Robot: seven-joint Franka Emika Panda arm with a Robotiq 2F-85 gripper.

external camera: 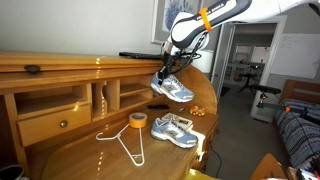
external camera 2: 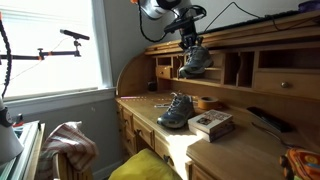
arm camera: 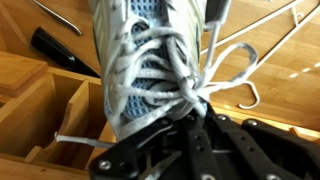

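A grey-white running shoe (external camera: 173,88) hangs in the air above the desk, toe tilted down. My gripper is shut on it at the white laces, which loop up to the fingers in the wrist view. In the second exterior view the hanging shoe (external camera 2: 195,62) is seen in front of the hutch, below the arm. Its mate, another grey-white shoe (external camera: 174,131), rests on the desk top, apart from the raised one. The fingertips themselves are partly hidden by laces and the gripper body.
An orange tape roll (external camera: 138,120) and a white hanger (external camera: 122,146) lie on the wooden desk (external camera: 90,160). Drawers and cubbies (external camera: 55,122) line the back. A box (external camera 2: 210,124) sits beside the standing shoe. The desk's near left part is clear.
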